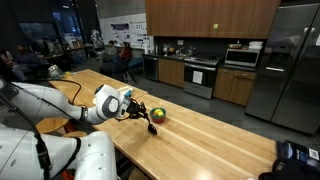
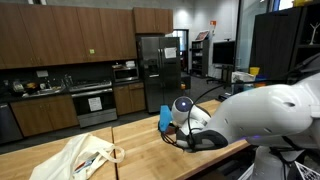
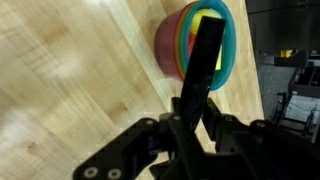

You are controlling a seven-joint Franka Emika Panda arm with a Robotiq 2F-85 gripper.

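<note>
My gripper is shut on a long black utensil, whose broad dark end reaches out and down over the table, on the near side of the bowl. From the wrist, that black utensil runs up the picture from between the fingers and covers part of the bowl. Round and multicoloured, the bowl shows a teal rim, with red and green layers and something yellow inside. In the first exterior view the bowl rests on the wooden table, just beyond the utensil's end. Whether utensil and bowl touch cannot be told.
The wooden table is clear to the right of the bowl. A white cloth tote bag lies on the tabletop in the second exterior view. Dark equipment stands at the lower right. Kitchen counters and a fridge are far behind.
</note>
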